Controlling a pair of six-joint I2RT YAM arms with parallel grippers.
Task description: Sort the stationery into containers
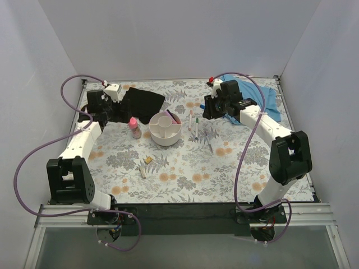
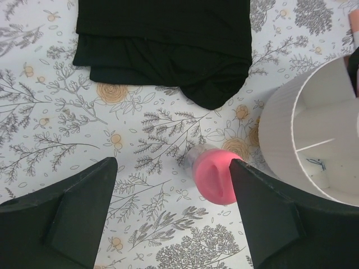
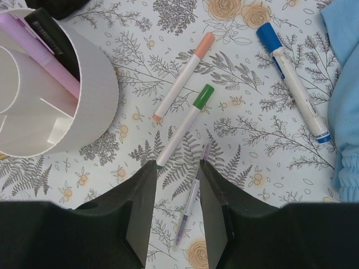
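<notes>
A white round divided container [image 1: 165, 134] stands mid-table, with a purple marker [image 3: 42, 53] and a black one [image 3: 53, 42] leaning inside. An orange-capped marker [image 3: 183, 77], a green-capped marker [image 3: 185, 126] and a slim clear pen [image 3: 192, 193] lie to its right; farther right is a blue-capped marker [image 3: 297, 84]. My right gripper hovers over these with a gap between its fingers and nothing held. A pink-capped clear bottle [image 2: 214, 175] is beside the container. Above it hangs my left gripper, open and empty, its right finger partly overlapping the cap.
A folded black cloth [image 1: 145, 103] lies at the back left, a blue cloth [image 1: 252, 95] at the back right. A small yellow block [image 1: 148, 159] and a short pale stick [image 1: 142, 172] lie nearer the front. The front right of the table is clear.
</notes>
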